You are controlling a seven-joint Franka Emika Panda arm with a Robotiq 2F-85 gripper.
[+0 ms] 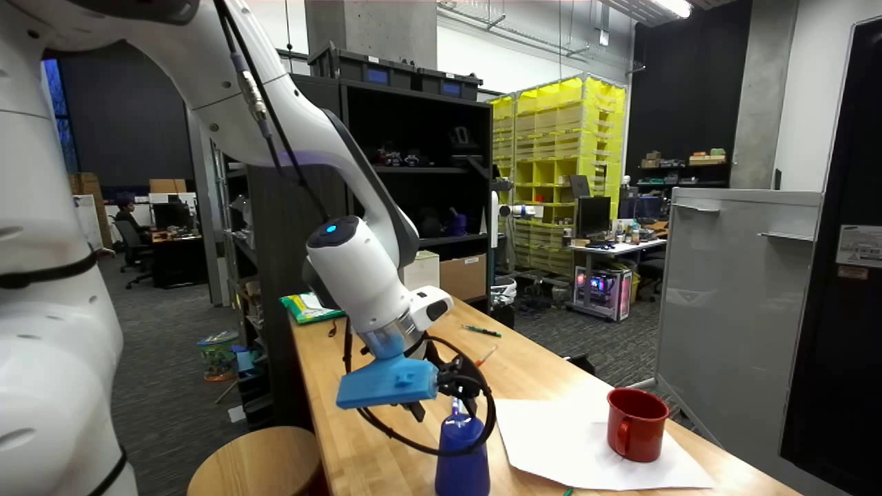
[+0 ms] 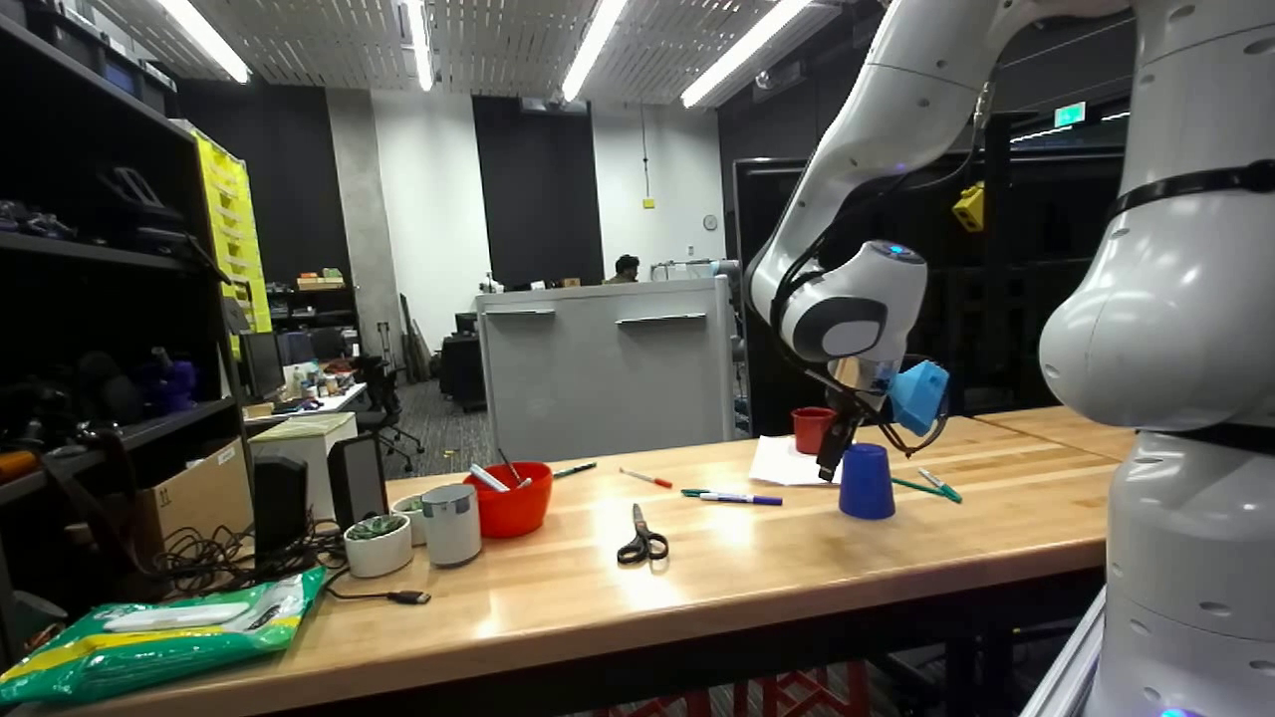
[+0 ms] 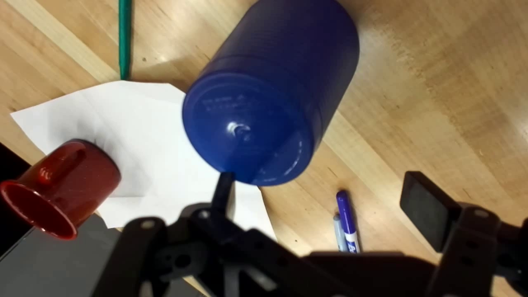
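Note:
A dark blue cup [image 3: 247,123] stands upside down on the wooden table, its closed base facing my camera. My gripper is open, with table, markers, some white paper and the edge of the cup's base showing between its fingers. In the wrist view its left fingertip overlaps the edge of the cup's base; whether they touch I cannot tell. The other finger [image 3: 425,210] is well apart from the cup. From the second exterior view, a dark finger [image 2: 831,458] appears just left of the blue cup [image 2: 867,482]. A red mug [image 1: 637,424] stands upright on white paper [image 1: 550,434].
A purple marker [image 3: 347,222] and a green pen [image 3: 125,39] lie near the cup. Farther along the table are scissors [image 2: 641,538], a red bowl [image 2: 514,502] holding pens, and a grey-white mug [image 2: 453,526]. Between scissors and blue cup the front of the table is clear.

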